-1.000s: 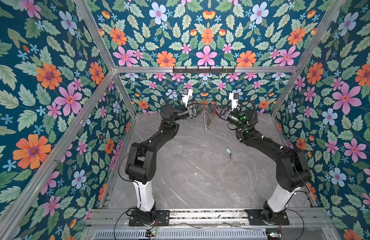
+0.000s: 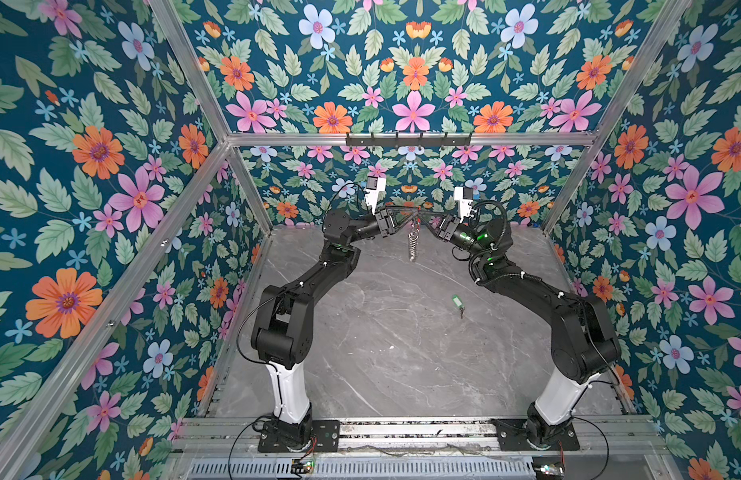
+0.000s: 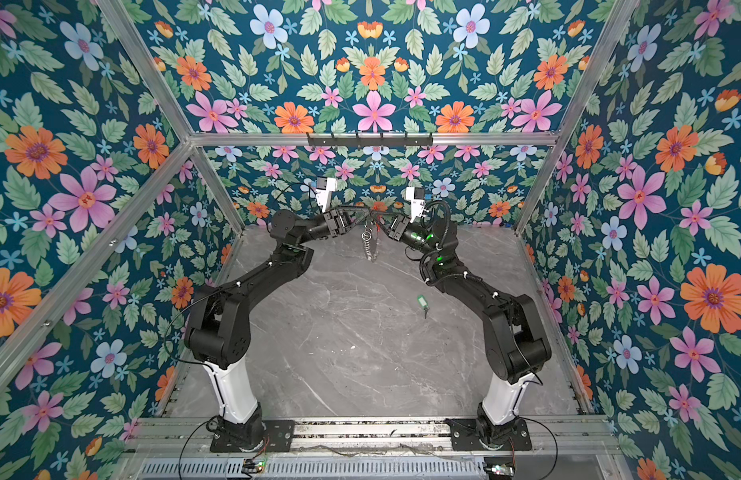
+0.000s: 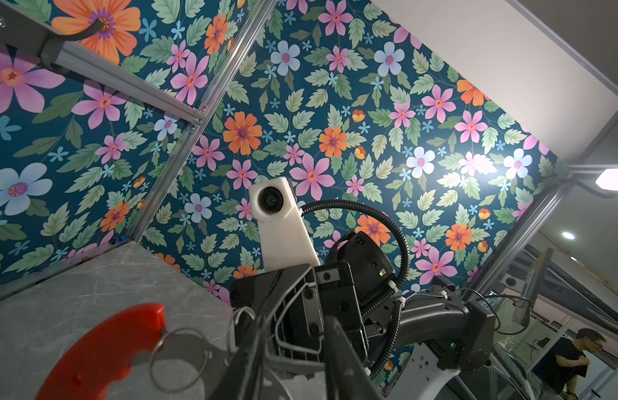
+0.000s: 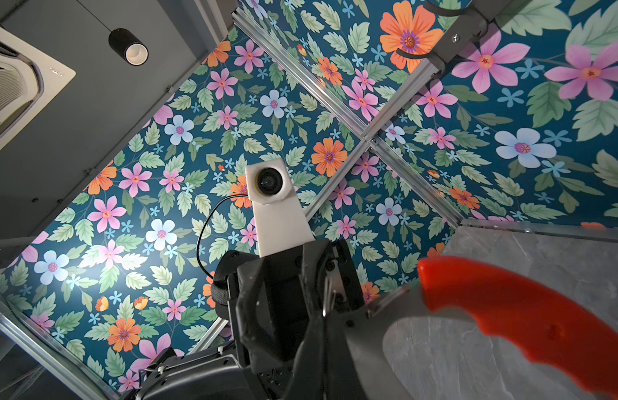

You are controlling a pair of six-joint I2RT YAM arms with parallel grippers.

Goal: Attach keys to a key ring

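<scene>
A red-handled piece with a grey metal part and a wire ring hangs close to both grippers; its red handle point(image 5: 522, 320) also fills the right of the right wrist view. Below the fingertips in the top left view dangles a silver coil point(image 2: 412, 246). My left gripper is open, its fingers spread near the hanging set. Opposite it, my right gripper is shut, with a thin bit of metal showing at its tips; how the hanging set is supported is hard to tell. A key with a green tag point(image 2: 458, 304) lies on the table.
A dark hook rack point(image 2: 408, 140) is fixed on the rail at the back. Most of the grey tabletop point(image 2: 370, 344) is bare, with the green-tagged key alone right of centre. Both arms reach towards the back middle.
The hanging coil has shifted slightly between frames. Both arms have barely moved, the right one shifting slightly. The green-tagged key lies where it was.
</scene>
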